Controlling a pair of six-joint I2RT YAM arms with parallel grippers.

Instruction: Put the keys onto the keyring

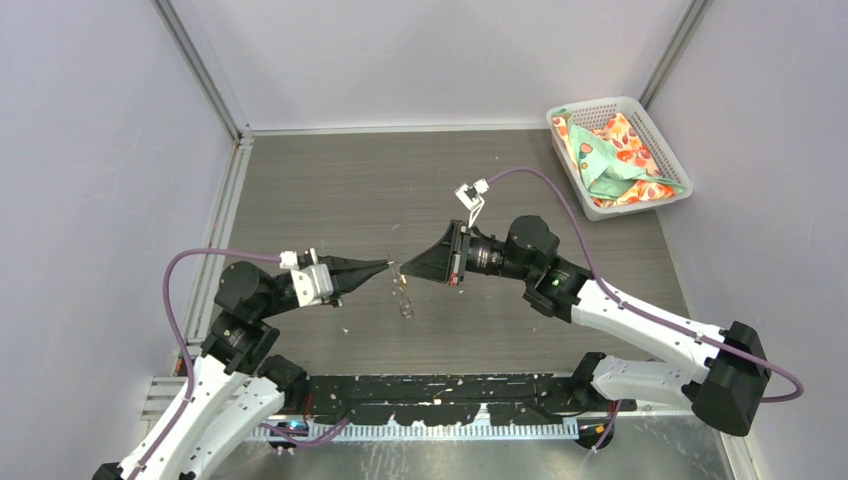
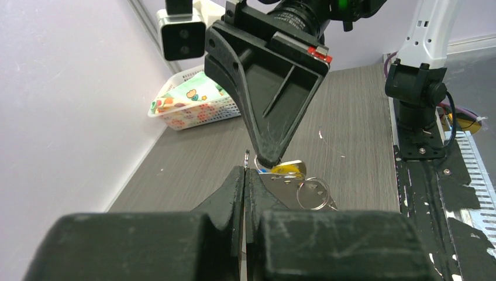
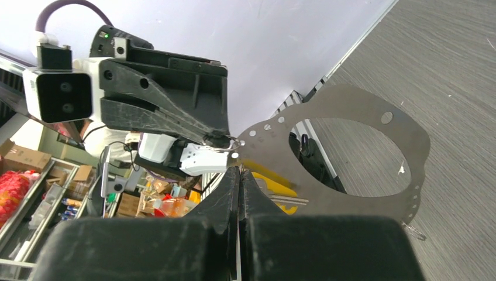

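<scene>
A flat grey metal plate with a large oval opening hangs between the two grippers. A thin wire ring is at its upper corner, at the left gripper's tips. My left gripper is shut, with a bit of that wire standing up at its fingertips. Close by, my right gripper is shut, its tips almost touching the left's. A yellow-headed key hangs at the right tips, close to the plate. Another wire ring dangles lower on the plate. Whether the key is linked to the ring cannot be told.
At the back right stands a white basket with patterned cloth. The grey-brown tabletop beneath the grippers is mostly bare. Walls close it in on the left, back and right.
</scene>
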